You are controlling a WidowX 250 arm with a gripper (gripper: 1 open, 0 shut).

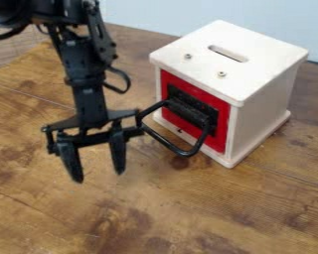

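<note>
My black gripper (94,155) hangs open over the wooden table at left, its two fingers apart with nothing between them. To its right stands a white wooden box (229,60) with a slot and two screws on top and a red front panel (219,142) holding a black grid part. A black loop handle (185,151) sticks out from that front toward the gripper, just right of it.
The wooden table (162,213) is bare in the front and at the left. A pale wall or surface lies behind the box at the top of the view.
</note>
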